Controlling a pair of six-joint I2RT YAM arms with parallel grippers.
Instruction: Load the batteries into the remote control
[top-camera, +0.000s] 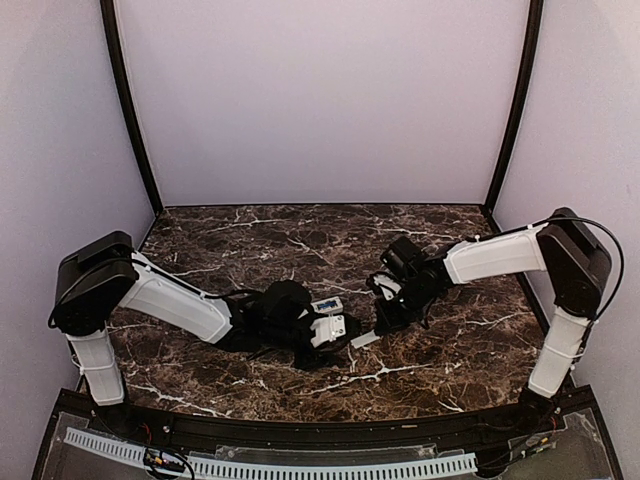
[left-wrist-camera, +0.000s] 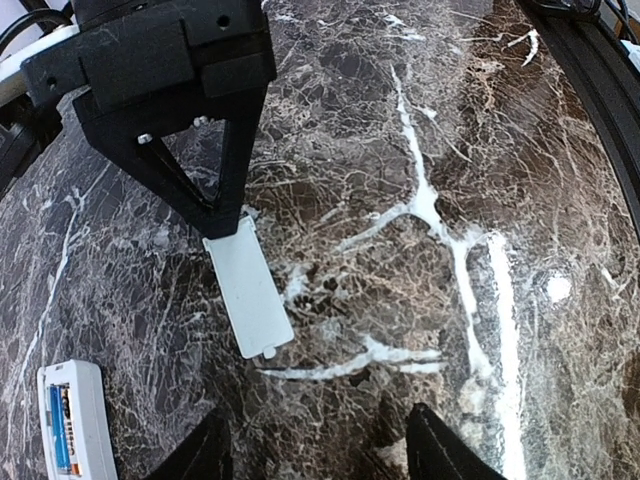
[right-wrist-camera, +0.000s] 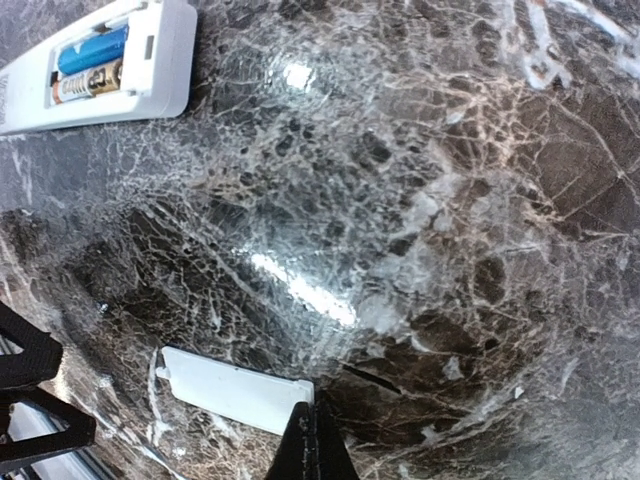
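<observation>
The white remote (right-wrist-camera: 160, 70) lies face down with its compartment open, a blue battery (right-wrist-camera: 92, 48) and a gold-black battery (right-wrist-camera: 88, 82) inside. Its white cover (left-wrist-camera: 248, 285) lies flat on the marble apart from it. The tips of my right gripper, shut, rest at one end of the cover, in the right wrist view at the bottom edge (right-wrist-camera: 308, 420). My left gripper is open, low over the table on the other side of the cover, with nothing between its fingers.
The dark marble table (top-camera: 320, 240) is otherwise clear. A dark frame edge (left-wrist-camera: 600, 120) runs along the front, and walls stand at the back and sides.
</observation>
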